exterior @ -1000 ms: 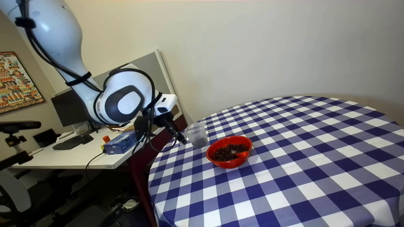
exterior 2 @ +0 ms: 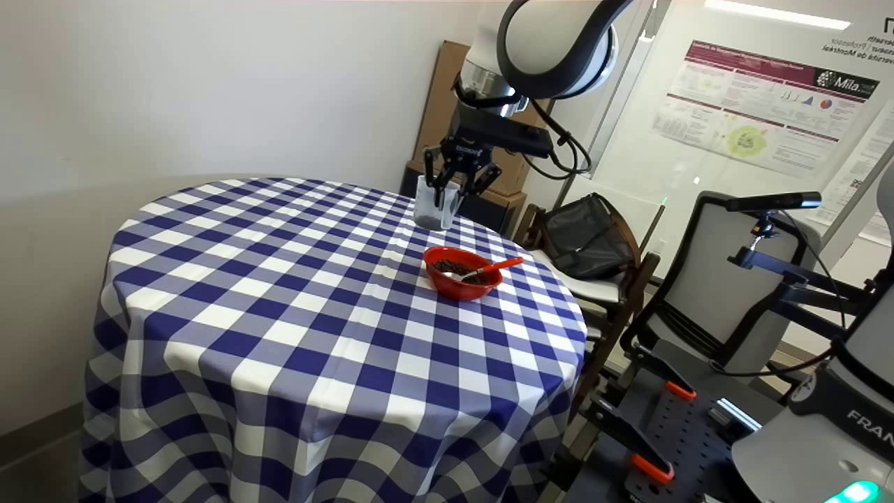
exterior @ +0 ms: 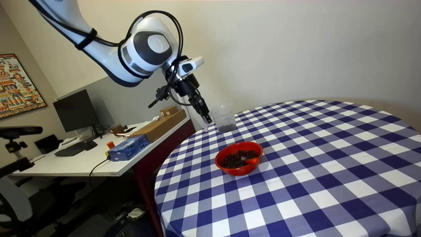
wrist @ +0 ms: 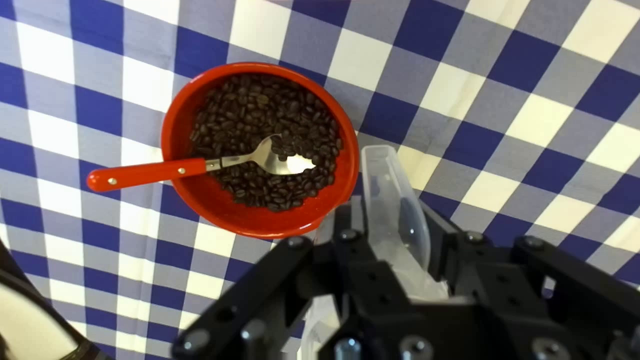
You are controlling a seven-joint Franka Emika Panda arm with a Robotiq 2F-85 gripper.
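A clear plastic cup [exterior: 225, 119] with a little dark content at its bottom hangs above the table, my gripper [exterior: 208, 119] shut on it. In exterior view 2 the cup [exterior 2: 433, 207] is nearly upright below my gripper [exterior 2: 448, 194], behind the bowl. The wrist view shows a clear part of the cup [wrist: 390, 198] between the dark fingers; much of the rest is hidden. The red bowl [wrist: 351, 159] holds dark coffee beans [wrist: 258, 114]. Resting in it is a spoon [wrist: 141, 175] with a red handle across the rim and some beans in its metal end.
A blue-and-white checked cloth [exterior: 315, 166] covers the round table, mostly bare around the bowl. The wall stands behind the table. A white desk [exterior: 90, 162] with a blue box [exterior: 129, 148] is at the left.
My arm has risen and moved right in exterior view 1, carrying the cup up and away from the bowl's left side. The bowl and spoon have stayed in place.
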